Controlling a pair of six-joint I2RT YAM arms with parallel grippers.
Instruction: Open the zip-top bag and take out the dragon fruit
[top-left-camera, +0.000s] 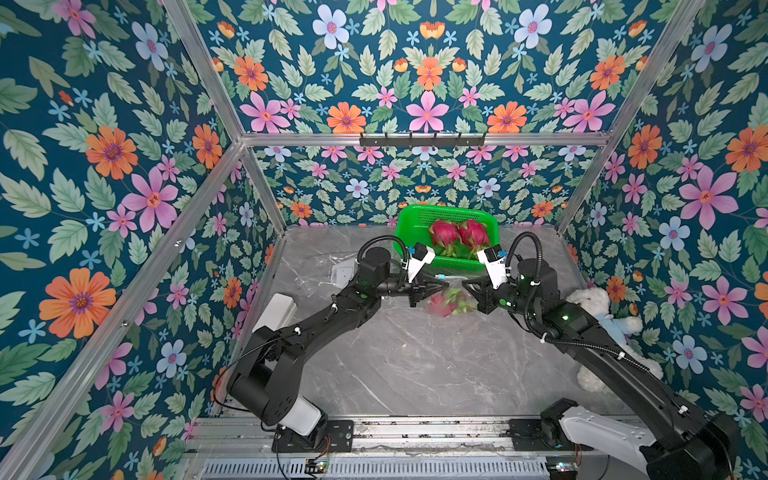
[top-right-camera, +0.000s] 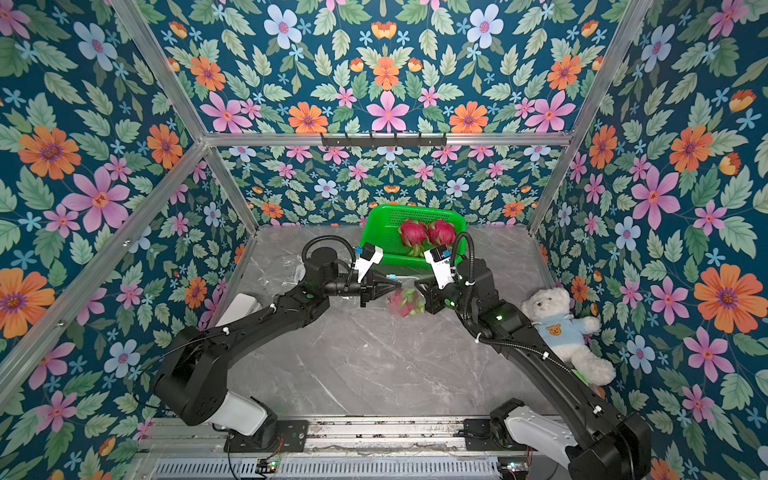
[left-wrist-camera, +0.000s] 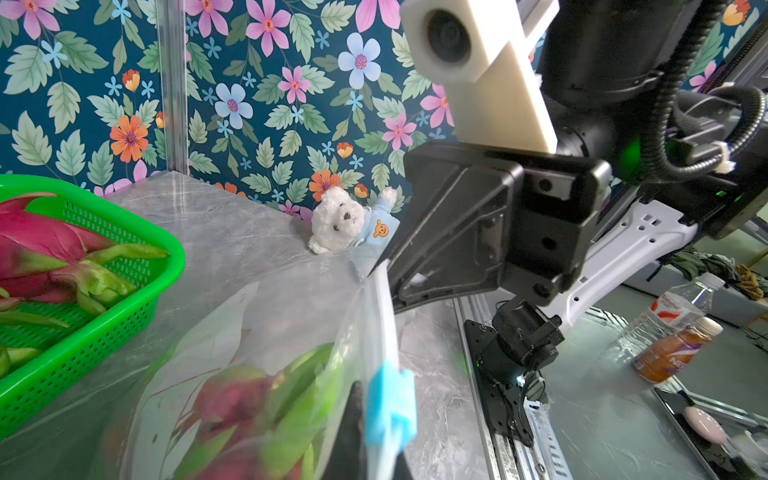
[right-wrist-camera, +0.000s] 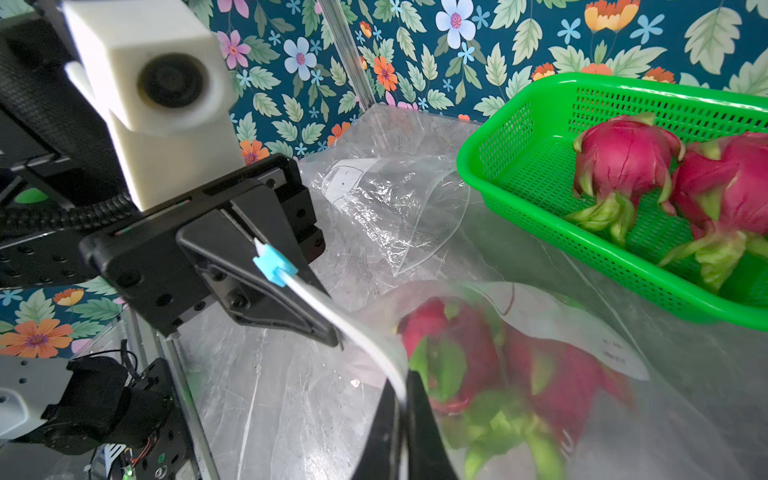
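A clear zip top bag (right-wrist-camera: 592, 328) hangs between my grippers, its white zip strip (right-wrist-camera: 352, 328) stretched across the top. Pink and green dragon fruit (right-wrist-camera: 456, 352) shows blurred through the plastic. At the strip's left end is a light blue slider (left-wrist-camera: 390, 406). My left gripper is shut with the strip between its fingers, close by this slider. Holding the strip further right, my right gripper is also shut. From above, the left gripper (top-left-camera: 445, 281) and right gripper (top-left-camera: 467, 285) face each other above the bagged fruit (top-left-camera: 449, 303).
Behind the bag stands a green basket (right-wrist-camera: 512, 144) holding two dragon fruits (right-wrist-camera: 628, 160). A crumpled clear bag (right-wrist-camera: 400, 208) lies to the left, near a white block (top-left-camera: 274, 313). A teddy bear (top-right-camera: 560, 324) rests at the right wall. The front table is clear.
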